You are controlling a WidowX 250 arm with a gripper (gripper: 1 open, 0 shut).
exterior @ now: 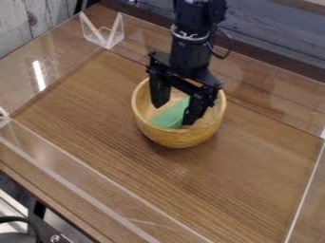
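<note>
A round yellow bowl (189, 135) sits on the wooden table, holding a green object (170, 117) that is partly hidden by my black gripper (184, 95). The gripper is down over the bowl with its fingers spread open, one at the bowl's left side and one toward its right. Whether either finger touches the green object cannot be told from this view.
The wooden table (102, 161) is clear to the left, right and front of the bowl. Clear plastic pieces are fixed at the upper left and left edge. A black cable shows at the lower left corner.
</note>
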